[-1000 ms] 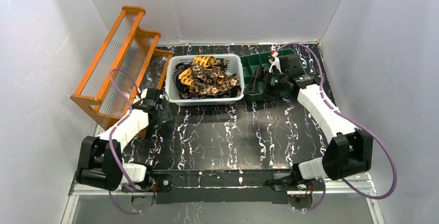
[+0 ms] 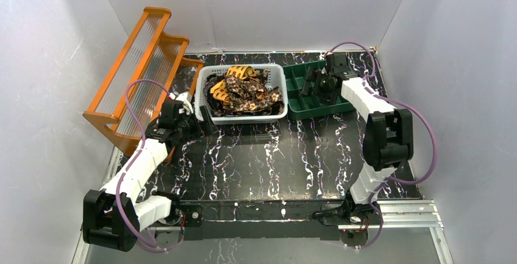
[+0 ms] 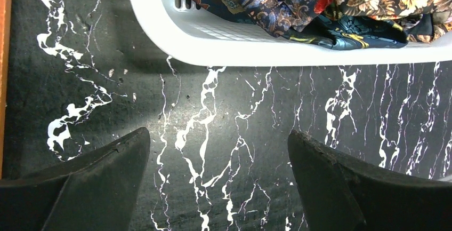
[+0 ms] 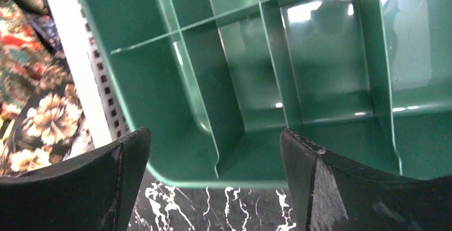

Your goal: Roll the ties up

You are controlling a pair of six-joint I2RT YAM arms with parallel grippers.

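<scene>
Patterned ties, floral and dark with some gold cloth, lie heaped in a white basket at the back centre. My left gripper is open above the table by the basket's front left corner. In the left wrist view, only bare marble-patterned table shows between its fingers, with the basket's rim and some ties beyond. Over the green divided box, right of the basket, hangs my right gripper, open and empty. The box compartments seen in the right wrist view are empty.
An orange rack with clear ribbed panels stands at the left, close to my left arm. White basket and green box sit side by side along the back. Clear dark table spreads across the front and middle.
My right arm has swung inward and its gripper has moved back, farther over the green box. The left gripper has shifted right and slightly back, nearer the basket corner. Ties have not moved.
</scene>
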